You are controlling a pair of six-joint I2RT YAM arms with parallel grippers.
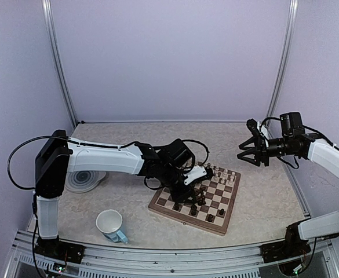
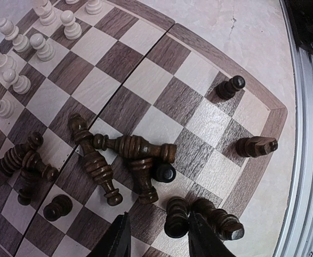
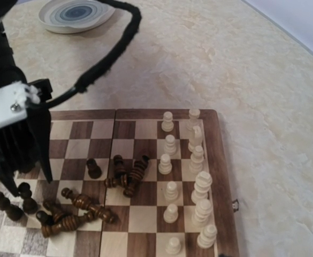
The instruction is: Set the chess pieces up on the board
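Note:
The chessboard (image 1: 230, 205) holds white pieces (image 3: 201, 184) standing in rows along one side. Several dark pieces lie fallen across the middle (image 2: 97, 160); others stand, including a dark pawn (image 2: 228, 88) and a pair of upright pieces (image 2: 176, 217) near the edge. My left gripper is open just over that pair, its fingertips at the bottom of the left wrist view, nothing visibly held. My right gripper (image 1: 247, 151) hangs open in the air beyond the board's right side, empty.
A light blue mug (image 1: 108, 223) stands at the front left. A stack of plates (image 3: 76, 13) sits left of the board, partly behind my left arm in the top view. The table is clear behind and right of the board.

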